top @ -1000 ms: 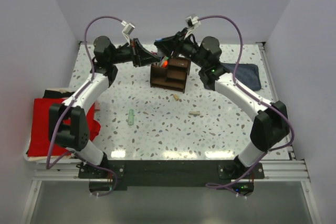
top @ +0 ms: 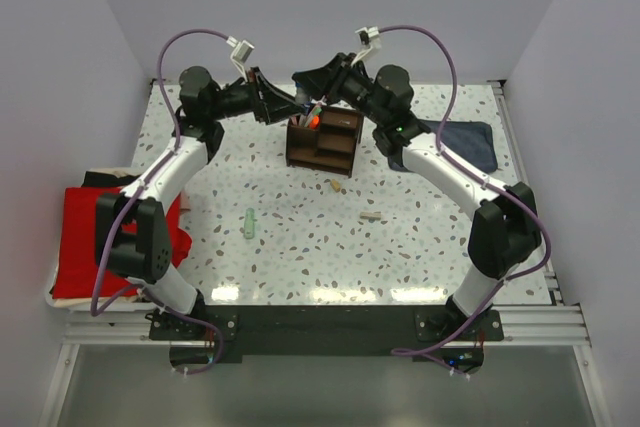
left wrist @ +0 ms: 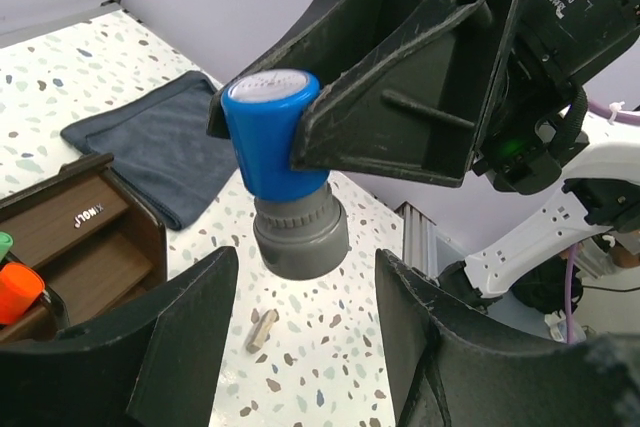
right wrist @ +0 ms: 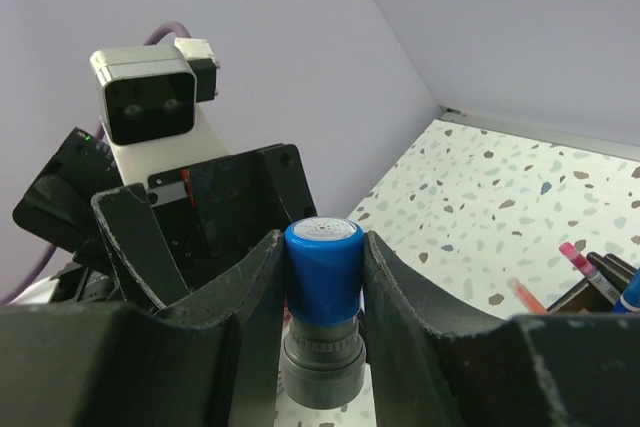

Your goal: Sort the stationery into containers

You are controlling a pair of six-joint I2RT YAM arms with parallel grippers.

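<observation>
A glue stick with a blue upper part and grey lower end (left wrist: 302, 232) is upright in the air, gripped by its blue part in my right gripper. My left gripper is open, its fingers spread either side of the grey end, with gaps visible on both sides. In the top view both grippers meet above the brown organizer (top: 320, 159). An orange item (left wrist: 18, 290) and a green-topped one sit in it. On the table lie a green item (top: 249, 223), a tan piece (top: 371, 215) and a smaller yellowish piece (top: 336, 185).
A dark folded cloth (top: 465, 144) lies at the back right. At the left stands a box with red cloth (top: 115, 242). The front middle of the speckled table is mostly free. Both arms are close together over the organizer.
My right arm has shifted slightly left, with the glue stick staying in its grip. The left arm has moved slightly near the glue stick. Items on the table look unchanged.
</observation>
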